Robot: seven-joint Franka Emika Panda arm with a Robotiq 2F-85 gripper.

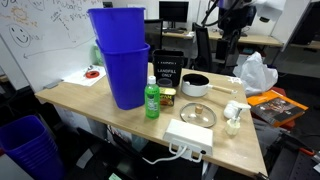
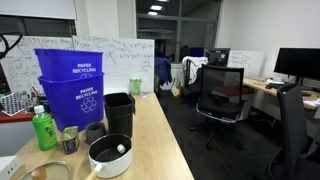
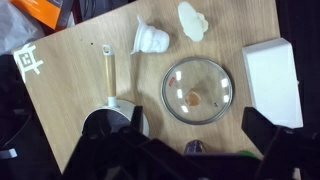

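Above the right part of the table my gripper (image 1: 227, 49) hangs high and open, with nothing seen between its fingers. Below it on the wooden top stands a white pot (image 1: 196, 84) with a wooden handle pointing toward the table's right edge; something small and white lies inside the pot (image 2: 110, 152). A round glass lid (image 3: 196, 90) lies flat beside the pot. From above, the dark fingers (image 3: 140, 145) fill the bottom of the wrist view, one partly in front of the pot.
A green bottle (image 1: 152, 98), a can (image 1: 167, 97), stacked blue recycling bins (image 1: 124, 75) and a black bin (image 1: 168, 66) stand along the left and back. Nearer are a white box (image 1: 187, 137) and small white items (image 1: 235, 111). The front right corner is clear.
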